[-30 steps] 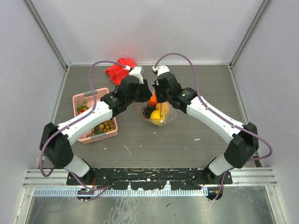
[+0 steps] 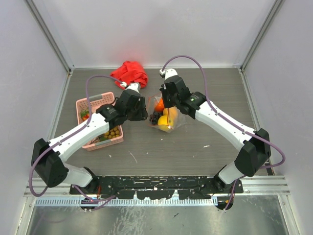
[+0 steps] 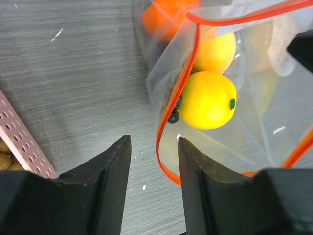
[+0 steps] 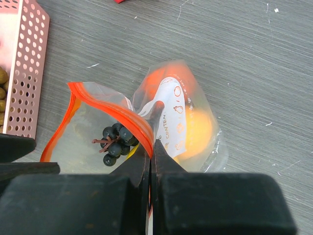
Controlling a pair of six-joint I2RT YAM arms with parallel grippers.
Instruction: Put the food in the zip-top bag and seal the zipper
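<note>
A clear zip top bag (image 4: 212,142) with an orange zipper rim (image 3: 172,100) lies with its mouth spread wide. Inside it are dark grapes (image 4: 115,144), a yellow fruit (image 3: 208,100) and orange food (image 3: 166,18). My right gripper is shut on the zipper rim, holding that side of the mouth up. Beside the opposite rim stands my left gripper, its fingers parted; the rim's lower corner shows just beyond and near its right finger (image 3: 195,181). Whether rim and finger touch, I cannot tell.
A pink basket (image 2: 117,141) with small brownish-yellow items and other food stands left of the bag, partly under the left arm. A red cloth (image 2: 131,73) lies behind. The table right of the bag is bare.
My left gripper has pulled away from the right gripper, left and toward the front of the table, and its arm has swung along. The right arm and the bag's contents stay put.
</note>
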